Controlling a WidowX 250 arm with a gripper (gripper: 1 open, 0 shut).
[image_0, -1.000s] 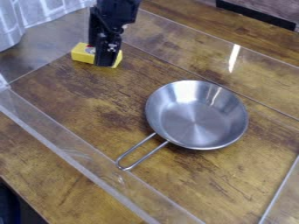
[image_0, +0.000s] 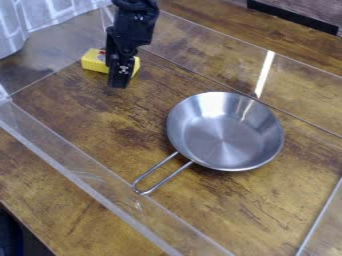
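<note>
The black gripper (image_0: 118, 62) reaches down from the top of the camera view over a yellow block (image_0: 94, 60) on the wooden table, toward the back left. Its fingers are low at the block's right part and partly cover it; whether they touch it, or how far apart they are, is unclear.
A steel frying pan (image_0: 225, 130) lies right of centre, its long handle pointing to the front left. Clear plastic edges run along the left and right of the table. The middle and left of the tabletop are otherwise bare.
The gripper has shifted slightly and come lower over the yellow block. The frying pan has not moved.
</note>
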